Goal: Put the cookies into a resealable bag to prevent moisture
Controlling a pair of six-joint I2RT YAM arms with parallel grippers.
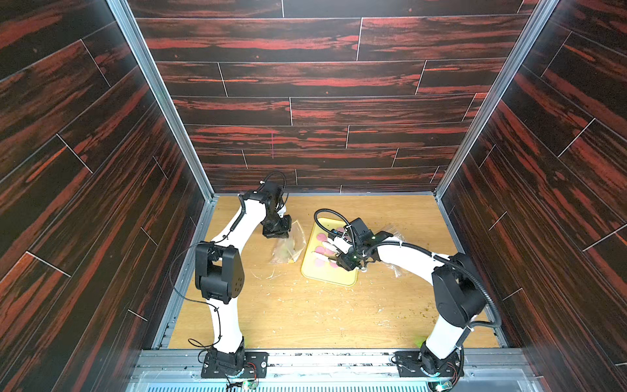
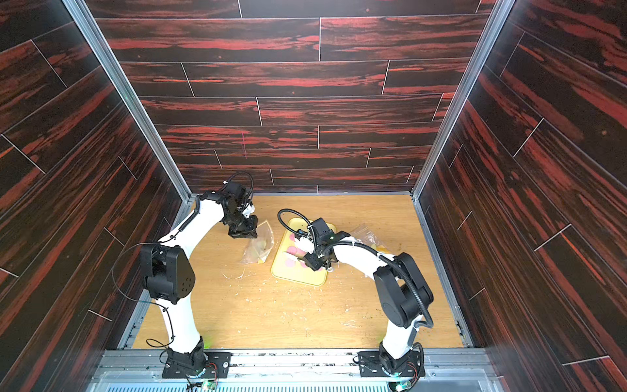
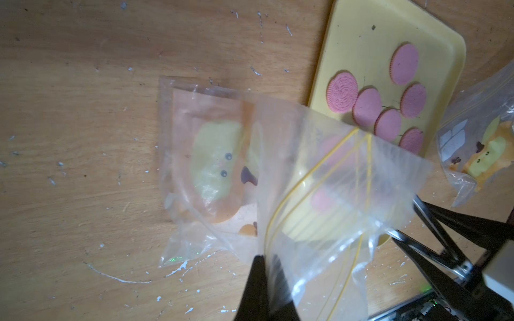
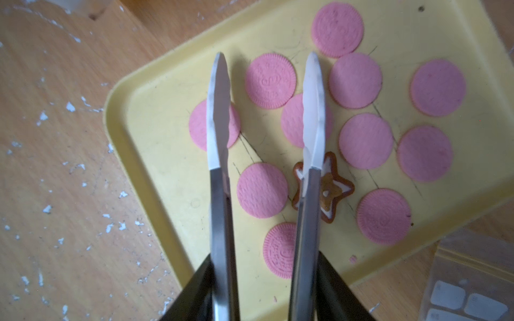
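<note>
A clear resealable bag (image 3: 219, 160) with a printed animal face hangs left of the tray. My left gripper is shut on its thin film; the yellow seal lines (image 3: 291, 195) curve apart nearby. The yellow tray (image 4: 144, 187) bears several round pink cookies (image 4: 262, 190) and a brown-and-white star-shaped cookie (image 4: 337, 187). Above it, my right gripper points down, its long pale fingers parted and nothing held between them. The right finger partly covers the star and two pink cookies. From the top views, the right arm hides part of the tray.
Another clear bag (image 3: 479, 147) with a printed animal lies flat on the table right of the tray, partly under the right arm in the top left view. White scraps (image 1: 264, 274) are scattered on the wooden table (image 1: 313, 320), whose front part is otherwise clear.
</note>
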